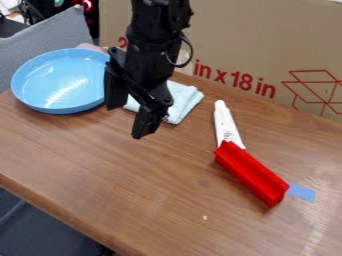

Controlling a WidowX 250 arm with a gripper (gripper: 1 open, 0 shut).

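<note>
My black gripper (pixel 131 110) hangs over the middle-left of the wooden table, fingers apart with nothing seen between them. Just behind it lies a folded pale cloth (pixel 182 101), partly hidden by the gripper. To its left sits a light blue plate (pixel 56 76). On the right, a red bar-shaped object (pixel 251 174) lies diagonally, with a white tube-like item (pixel 225 126) extending behind it toward the back.
A cardboard box wall (pixel 274 55) stands along the back. A grey object (pixel 34 42) is at the back left. A strip of blue tape (pixel 301 193) is on the right. The front of the wooden table (pixel 147 190) is clear.
</note>
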